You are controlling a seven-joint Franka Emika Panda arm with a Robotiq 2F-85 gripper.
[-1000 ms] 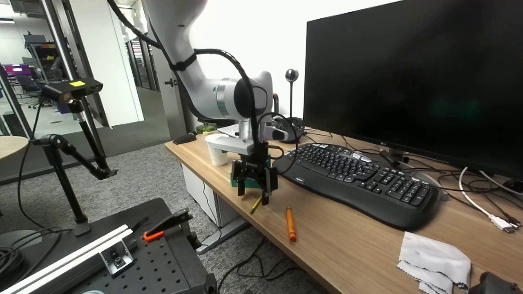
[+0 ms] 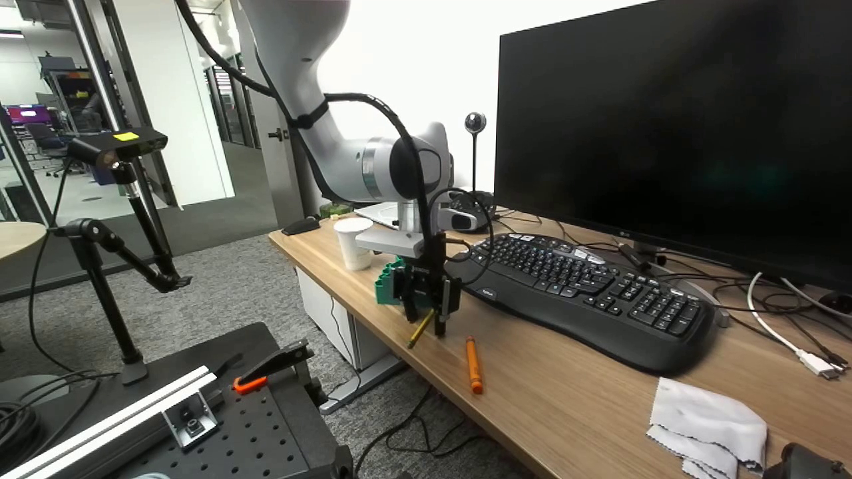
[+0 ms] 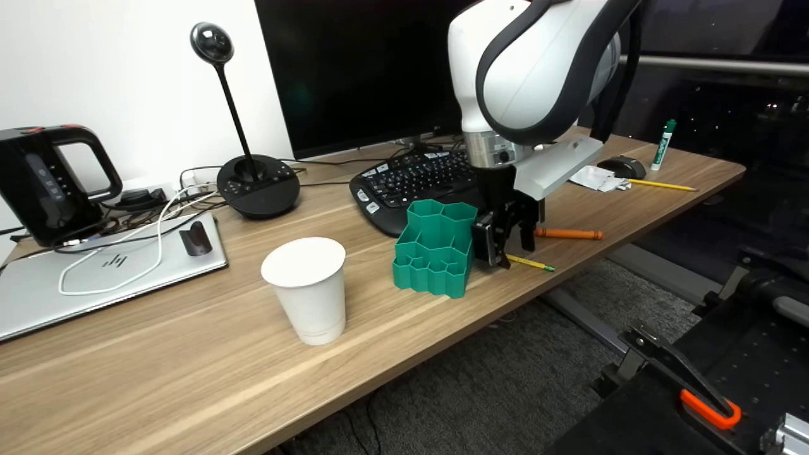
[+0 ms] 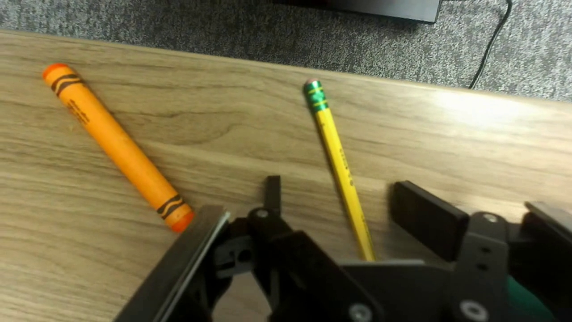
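A yellow pencil (image 4: 340, 160) with a green ferrule lies on the wooden table, its eraser end towards the table edge. My gripper stands partly open low over the table, one finger on each side of the pencil. In the wrist view bare wood shows between the pencil and both fingers, so neither touches it there. The pencil's far end is hidden under the gripper body. An orange crayon-shaped marker (image 4: 120, 147) lies to one side, outside the fingers. Right behind the gripper is a green honeycomb holder (image 3: 433, 246), with no pens showing in it.
A white cup (image 3: 308, 292) stands beyond the holder. The black keyboard (image 2: 591, 299) runs along the monitor side. A white cloth (image 2: 707, 423) lies farther along. The table's open edge is close to the pencil's eraser end.
In exterior view 1 the gripper has shifted slightly right and lower, and its fingers look closer together. More of the green holder shows at its left. Pencil and orange marker look unmoved.
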